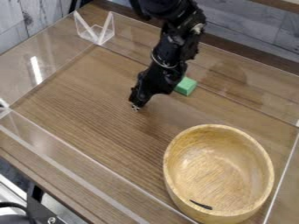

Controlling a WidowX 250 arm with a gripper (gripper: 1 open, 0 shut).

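Observation:
The black robot arm reaches down from the top of the view, its gripper [136,103] low over the middle of the wooden table, shut, with nothing clearly visible between its small fingertips. A green block [184,87] lies to the right of the gripper, partly behind the arm.
A large tan oval bowl [216,171] fills the lower right. The table's left half [82,122] is mostly clear. Clear plastic pieces stand at the far top edge and at the left edge, and dark cables lie at the lower left.

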